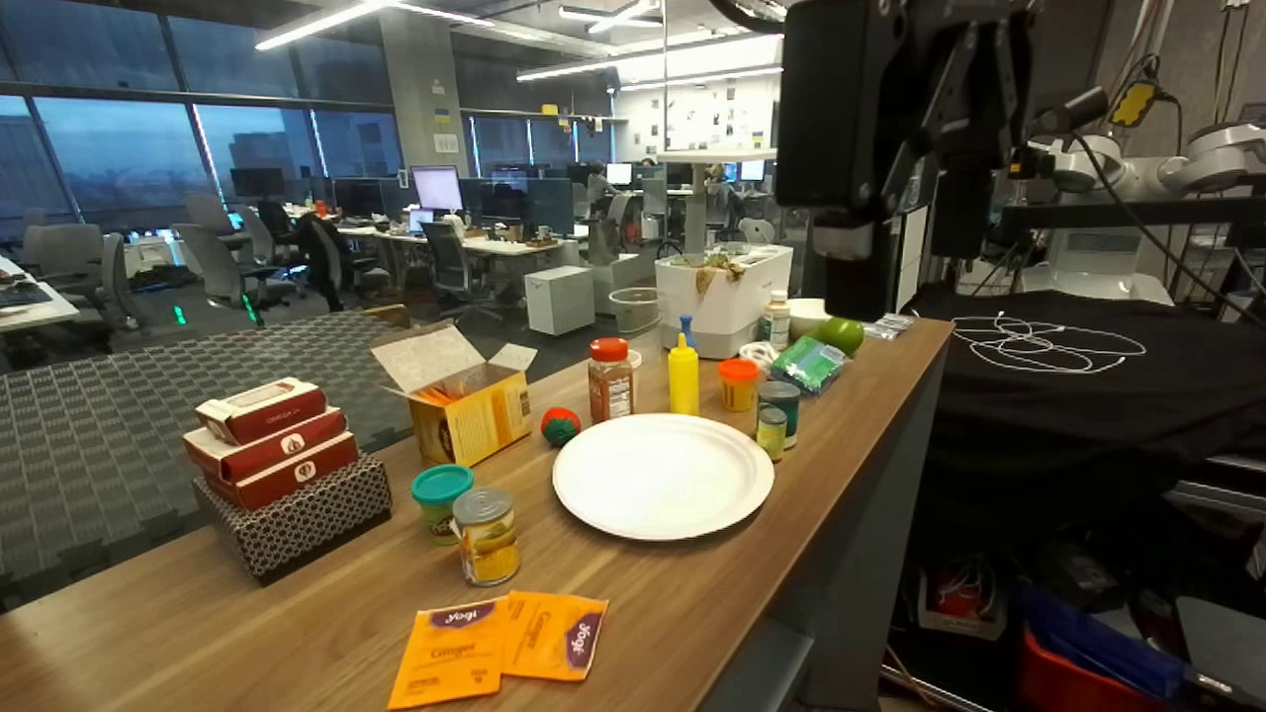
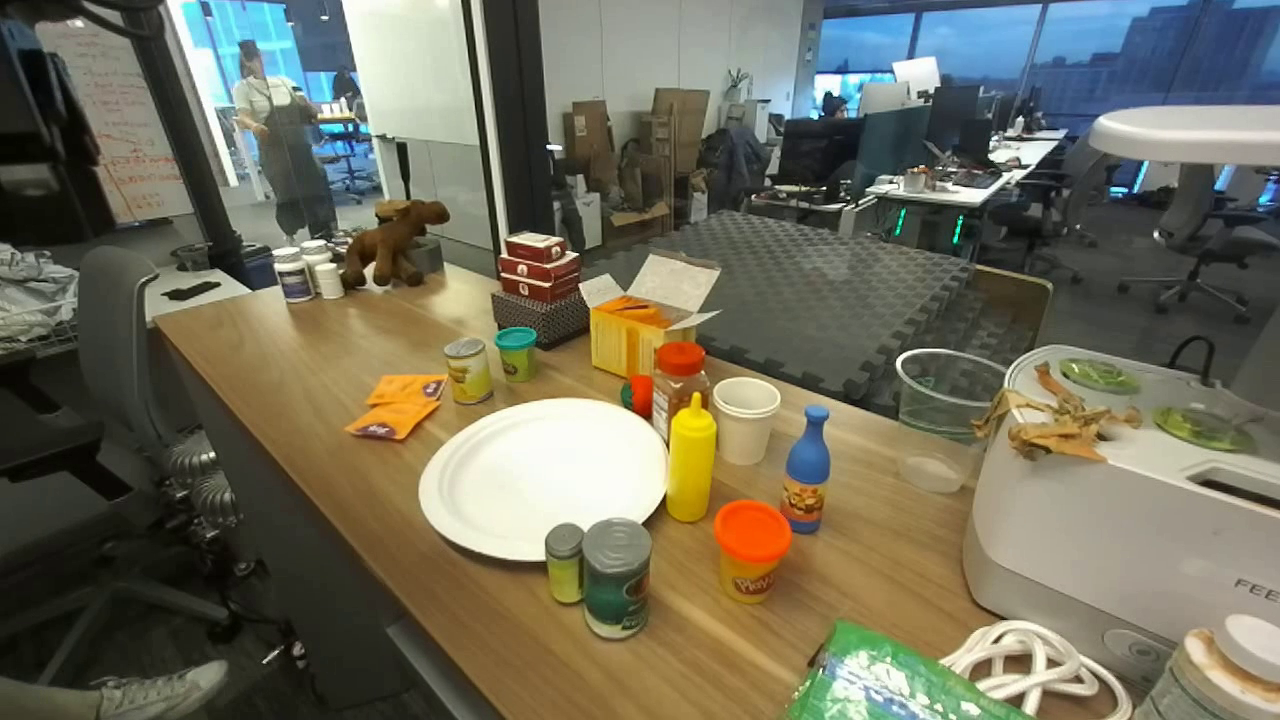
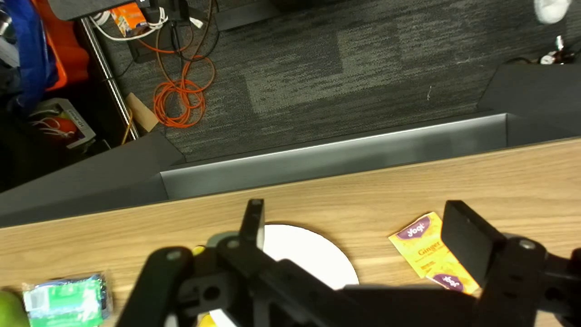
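High above the table's right edge in exterior view 1, my gripper hangs clear of everything. The wrist view shows its two black fingers spread wide, open, with nothing held between them. Beneath it lies part of a white plate (image 1: 662, 477), empty in both exterior views. Two orange Yogi tea packets (image 2: 397, 404) overlap flat on the wood; in the wrist view the right finger covers part of the packets (image 3: 430, 248). An open yellow tea box (image 1: 472, 417) stands behind the plate, more orange packets inside it.
Beside the plate stand a yellow squeeze bottle (image 2: 691, 462), a red-lidded jar (image 1: 611, 382), small cans (image 2: 618, 576) and an orange-lidded tub (image 2: 752, 552). Red boxes (image 1: 279, 445) are stacked at the left. Bare wood surrounds the packets.
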